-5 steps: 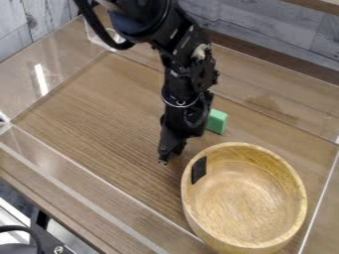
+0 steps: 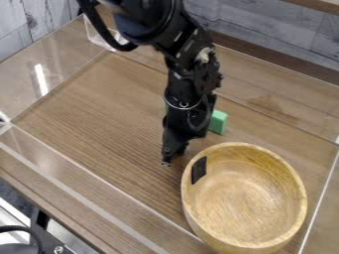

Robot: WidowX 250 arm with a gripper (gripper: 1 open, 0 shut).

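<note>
The black robot gripper (image 2: 176, 149) points down at the wooden tabletop (image 2: 93, 149), just left of and behind a light wooden bowl (image 2: 252, 203) with a dark patch on its rim. Its fingertips are low, at or near the wood, and look shut, with nothing visible between them, though the dark shapes are hard to make out. A green block (image 2: 219, 120) lies right of the gripper, partly behind the arm.
The table's left and back right are bare wood. Clear panels edge the tray-like surface, and a clear object (image 2: 99, 30) stands at the upper left. Cables show at the bottom left.
</note>
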